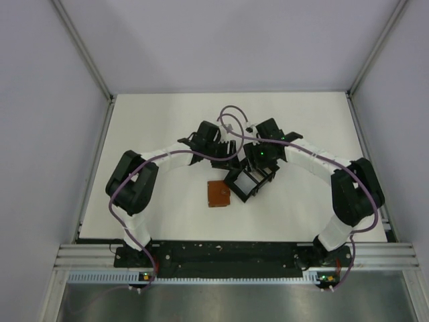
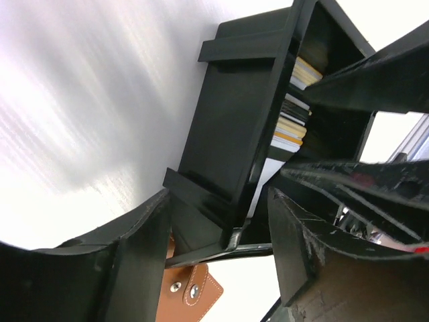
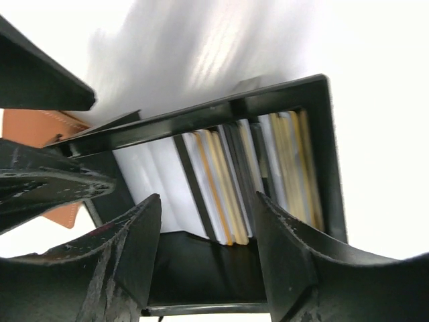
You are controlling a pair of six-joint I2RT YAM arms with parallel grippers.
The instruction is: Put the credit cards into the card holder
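The brown leather card holder (image 1: 218, 193) lies flat on the table left of a tilted black box (image 2: 228, 121); part of the holder (image 2: 191, 292) shows in the left wrist view. Several credit cards (image 3: 218, 181), their edges white, yellow and black, stand in a row inside the box. At the box's left corner my left gripper is open, its two fingers apart with the corner of the box seen between them. My right gripper stands open over the card row, its fingertips apart; no card is clearly gripped.
Both hands are crowded close together over the box, the left gripper's fingers (image 3: 50, 178) reaching into the right wrist view. Looping cables (image 1: 234, 114) hang above them. White table (image 1: 161, 201) is clear on both outer sides.
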